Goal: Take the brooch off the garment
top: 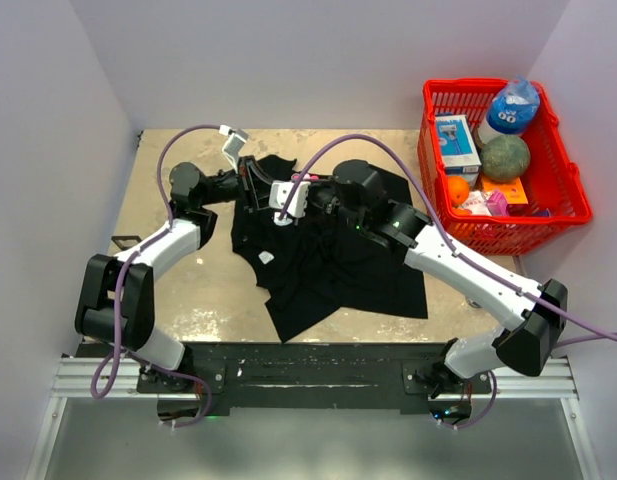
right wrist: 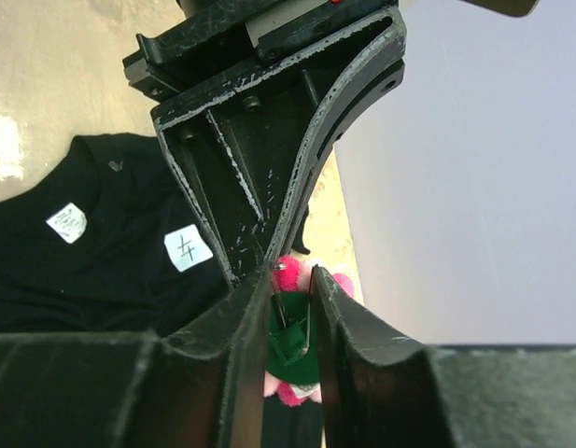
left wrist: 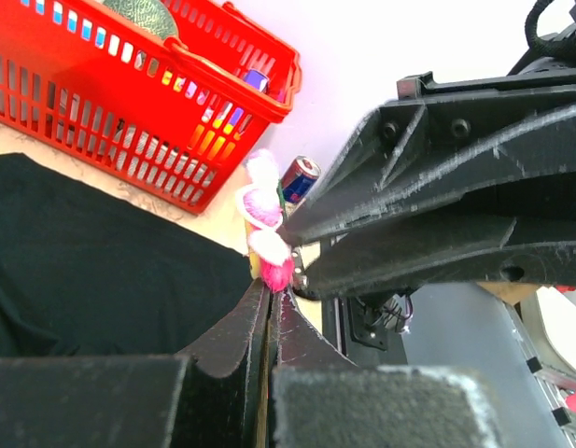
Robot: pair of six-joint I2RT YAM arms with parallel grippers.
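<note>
The black garment (top: 338, 290) lies spread on the table. Above it both grippers meet in the top view. The brooch, pink and white pompoms (left wrist: 265, 224) on a green backing (right wrist: 288, 369), is held up between them. My left gripper is shut, its tips at the brooch's edge in the left wrist view; whether anything thin is between them is hard to see. My right gripper has its fingertips at the green backing and the pin; its exact grip is unclear.
A red basket (top: 433, 150) with bottles, boxes and fruit stands at the back right. A can (left wrist: 299, 179) is beside it. White labels (right wrist: 188, 246) lie on the garment. Bare table surrounds the cloth.
</note>
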